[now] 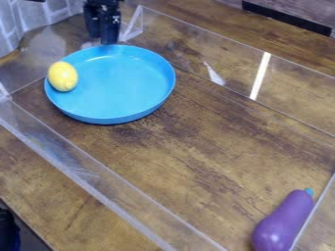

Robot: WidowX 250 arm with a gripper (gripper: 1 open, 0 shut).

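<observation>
My black gripper (102, 31) is at the top of the view, just behind the blue plate (123, 94); whether it is open or shut is unclear. A yellow lemon-like object (62, 76) rests on the plate's left side. A purple eggplant (283, 222) lies at the bottom right of the wooden table.
Clear plastic walls (78, 184) edge the work area, with white strips at the right back. The middle of the table (177, 162) is bare wood.
</observation>
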